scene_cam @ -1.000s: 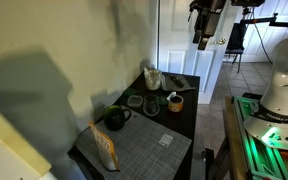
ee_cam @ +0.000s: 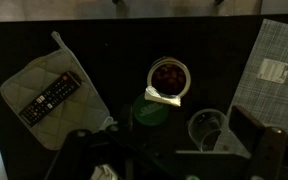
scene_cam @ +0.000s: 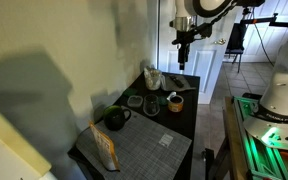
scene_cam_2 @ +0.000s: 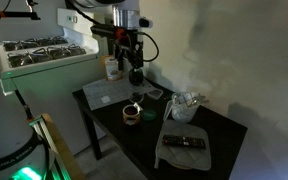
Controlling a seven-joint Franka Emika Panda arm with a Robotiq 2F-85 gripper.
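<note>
My gripper is open above the dark table, with its fingers apart at the bottom of the wrist view and nothing between them. Below it stands an open jar (ee_cam: 168,77) holding dark red contents, with a pale label at its side. Beside the jar lies a round green lid (ee_cam: 149,110). A clear glass (ee_cam: 206,126) stands near the right finger. A black remote (ee_cam: 50,97) rests on a quilted pot holder (ee_cam: 79,111) at the left of the wrist view. In exterior view 1 the gripper hangs well above the table, clear of everything on it.
A grey placemat (scene_cam: 144,148) covers the table's near end, with a black mug (scene_cam: 116,118) and an upright carton or bottle (scene_cam: 105,148) by the wall. A pale bag (scene_cam: 152,79) stands against the wall. Bare table (scene_cam_2: 144,147) lies in front of the jar.
In exterior view 1 the arm has moved left and its gripper has come lower, toward the jar's end of the table. The objects on the table have stayed put.
</note>
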